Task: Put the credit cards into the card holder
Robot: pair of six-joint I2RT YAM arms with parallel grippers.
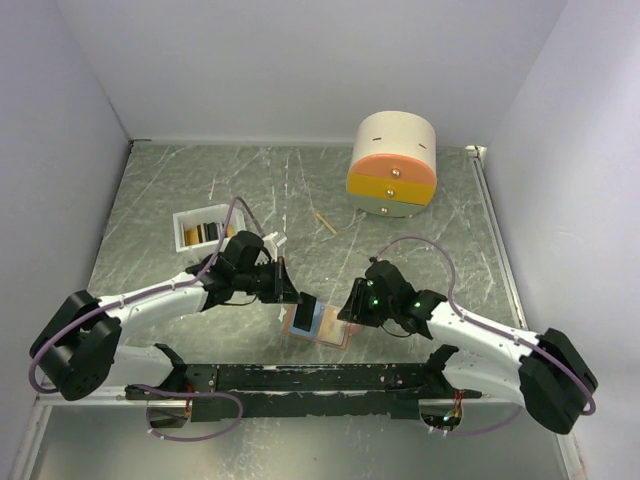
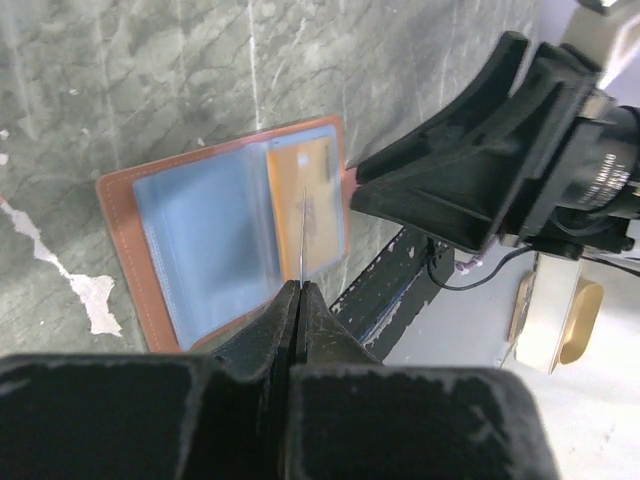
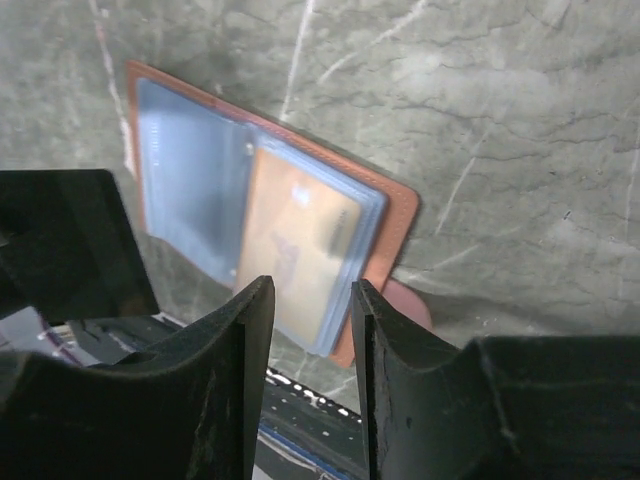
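Observation:
My left gripper (image 1: 292, 296) is shut on a thin black card (image 1: 305, 312), which shows edge-on in the left wrist view (image 2: 304, 240) and as a dark rectangle at the left of the right wrist view (image 3: 70, 240). Beneath it lies the open card holder (image 2: 205, 240), with pink-brown border, blue sleeve and beige card side (image 3: 296, 240). My right gripper (image 1: 352, 306) hangs over the holder's right part, its fingertips (image 3: 262, 292) apart, nothing seen between them.
A white box (image 1: 183, 225) with several cards stands at back left. A colourful drawer cabinet (image 1: 392, 150) sits at back right, a small yellow stick (image 1: 325, 223) before it. The middle table is otherwise clear.

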